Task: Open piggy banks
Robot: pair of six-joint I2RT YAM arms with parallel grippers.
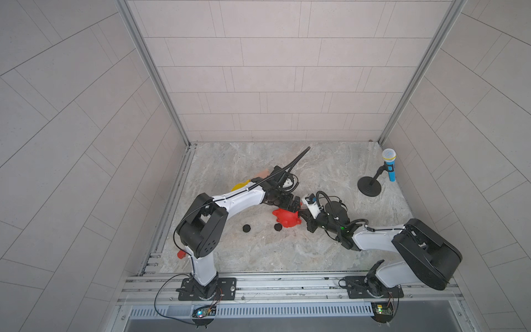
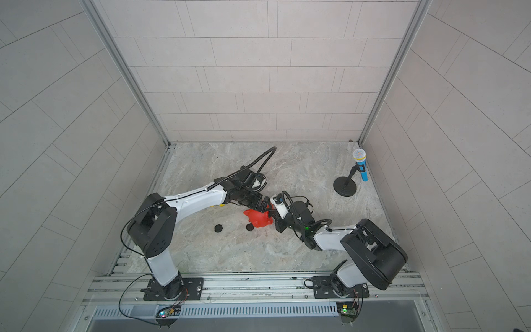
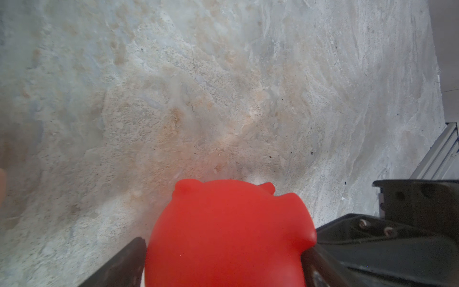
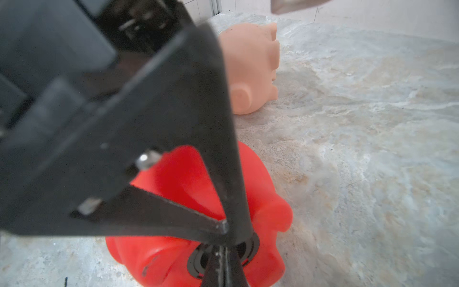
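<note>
A red piggy bank (image 1: 286, 219) lies at the table's middle, with my left gripper open around its body. My right gripper is shut at the black plug (image 4: 249, 251) in the pig's underside, with nothing visible between its fingers. A peach piggy bank (image 4: 251, 67) lies on its side beyond, in the right wrist view. A yellow shape (image 1: 240, 184) is mostly hidden behind the left arm.
A black stand (image 1: 369, 186) holding a blue-and-yellow cylinder (image 1: 390, 168) stands at the back right. Loose black discs (image 1: 246, 228) lie in front of the left arm. A small red object (image 1: 181, 254) is at the front left. The back left of the table is clear.
</note>
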